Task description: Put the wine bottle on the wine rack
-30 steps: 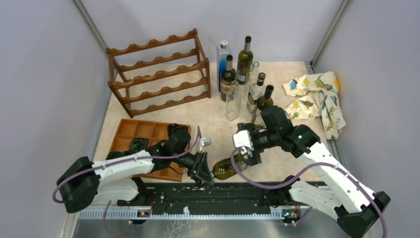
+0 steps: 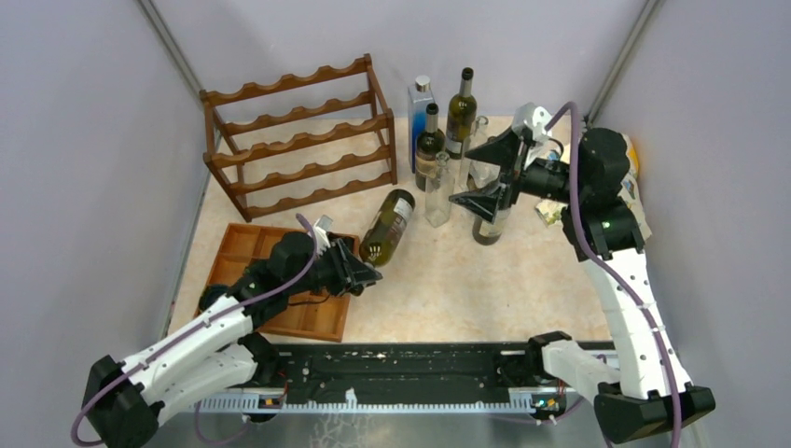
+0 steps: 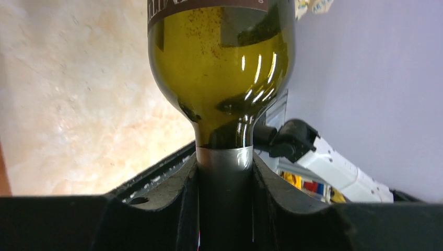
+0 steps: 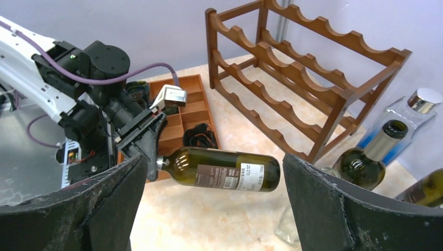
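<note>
My left gripper is shut on the silver-capped neck of a green wine bottle (image 2: 389,227), held lying sideways above the table; in the right wrist view the bottle (image 4: 224,170) spans the middle, base to the right. The empty wooden wine rack (image 2: 298,140) stands at the back left, beyond the bottle. My right gripper (image 2: 487,173) is raised over the standing bottles at the right, open, its fingers wide apart in its wrist view with none of them touching the held bottle.
Several upright bottles (image 2: 430,140) and clear glass ones crowd the back middle. A wooden compartment tray (image 2: 233,261) with dark items lies at the front left, under the left arm. The table (image 2: 476,299) is clear at the front right. A patterned cloth is largely hidden behind the right arm.
My left gripper has moved left and back with the bottle, which now points toward the rack's right end. My right gripper has moved away from that bottle, up and toward the back.
</note>
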